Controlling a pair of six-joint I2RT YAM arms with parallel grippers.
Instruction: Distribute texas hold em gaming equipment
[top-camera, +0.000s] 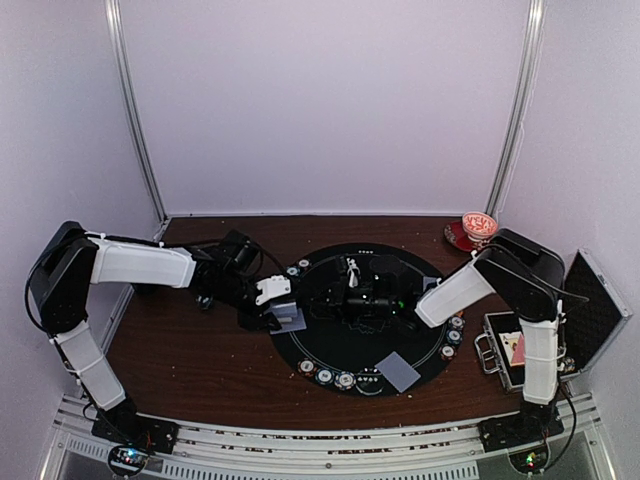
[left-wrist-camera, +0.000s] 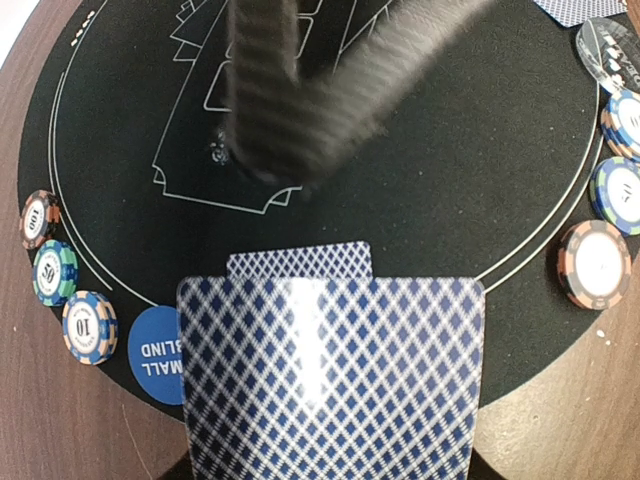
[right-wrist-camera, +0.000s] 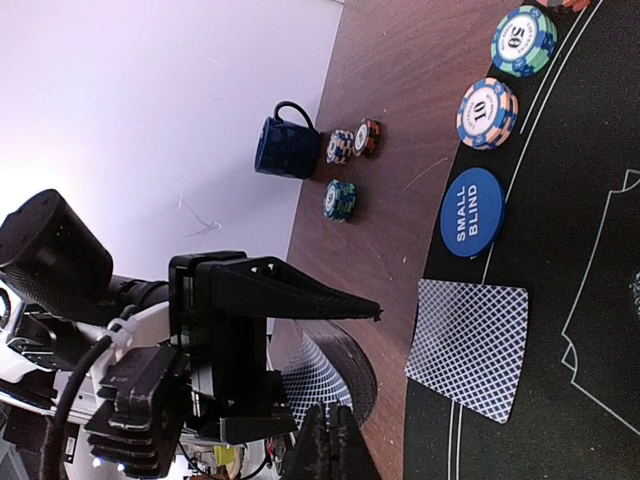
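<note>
A blue-patterned deck of cards (left-wrist-camera: 330, 380) fills the bottom of the left wrist view. My left gripper (top-camera: 274, 311) is shut on it at the mat's left edge. The right gripper is shut with no card between its narrow tips, and stands a little apart from the deck. In the left wrist view its fingers (left-wrist-camera: 280, 130) are a dark blur above the deck's far edge. A card (right-wrist-camera: 470, 345) lies face down on the mat near the small blind button (right-wrist-camera: 472, 212). Another face-down card (top-camera: 398, 371) rests at the mat's front right.
Chip stacks (top-camera: 345, 381) line the rim of the black mat (top-camera: 340, 365). An open case (top-camera: 505, 345) stands at the right, with a red bowl (top-camera: 479, 225) behind it. A dark mug (right-wrist-camera: 287, 145) and several chips sit at the left. Front table space is clear.
</note>
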